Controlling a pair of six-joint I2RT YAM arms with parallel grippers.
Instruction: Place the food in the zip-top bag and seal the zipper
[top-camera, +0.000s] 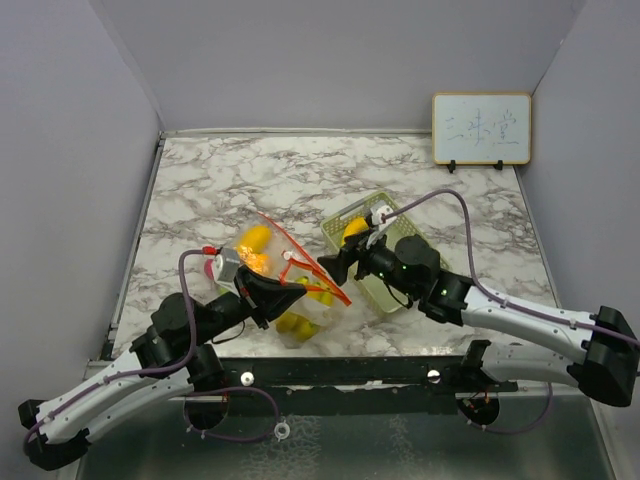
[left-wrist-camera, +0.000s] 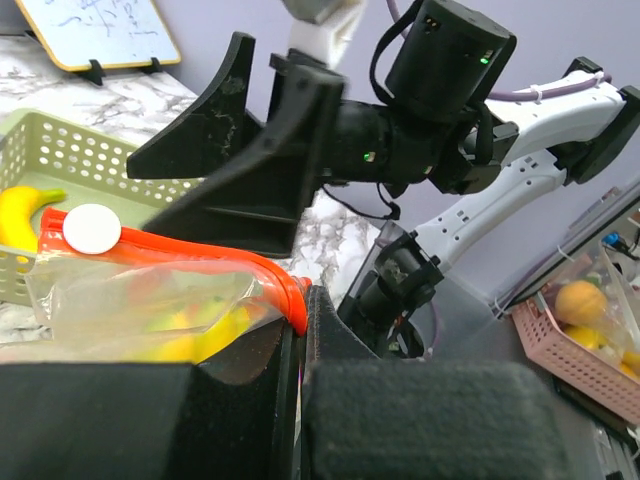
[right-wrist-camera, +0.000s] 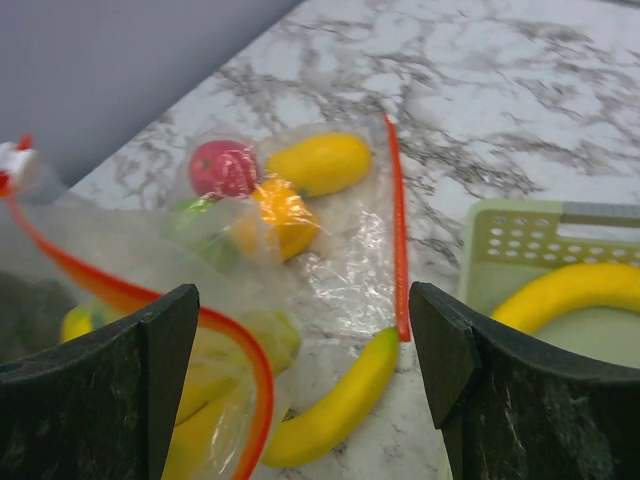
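Observation:
My left gripper is shut on the orange zip edge (left-wrist-camera: 200, 250) of a clear bag, lifting that edge. Yellow food shows through the bag film (right-wrist-camera: 215, 365). A banana (right-wrist-camera: 340, 410) lies on the table beside the raised edge, its near end partly hidden by the film; whether it is inside cannot be told. To the right, my right gripper stands open between the bag and the green basket (top-camera: 375, 290), nothing between its fingers. Another banana (left-wrist-camera: 22, 215) lies in the basket.
Behind the held bag, clear film with a red strip (right-wrist-camera: 400, 230) covers a yellow fruit (right-wrist-camera: 320, 163), an orange one (right-wrist-camera: 285, 220) and a red one (right-wrist-camera: 222, 167). A whiteboard (top-camera: 482, 128) stands at the back right. The table's back is otherwise clear.

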